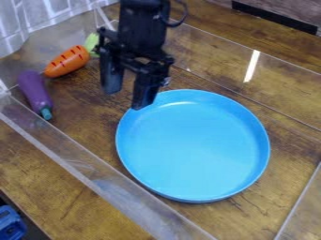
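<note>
The dark gripper (129, 80) hangs in the upper middle, its two fingers spread wide apart and pointing down, with no object visible between them, just behind and left of a blue round plate (191, 145). A toy carrot (66, 62) with a green top lies at the upper left, partly next to the arm. A purple eggplant (36, 94) lies at the left, left of the gripper.
Clear plastic walls border the wooden surface (69, 141) on the left and right. A small blue object (9, 221) sits at the lower-left corner. Bare wood shows right of the plate.
</note>
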